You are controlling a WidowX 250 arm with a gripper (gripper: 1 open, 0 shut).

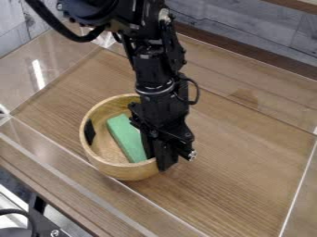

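A black robot arm reaches down from the top into a round light wooden bowl (pixel 109 162) left of centre on the wooden table. A green block (pixel 128 139) lies tilted inside the bowl. My gripper (pixel 162 151) is at the bowl's right side, partly over the block and rim. Its fingertips are dark and crowded together, so I cannot tell whether it is open or shut, or whether it touches the block.
The wooden table (pixel 247 176) is clear to the right and at the upper left. A wooden rail runs along the back. Dark cabling shows at the bottom left corner.
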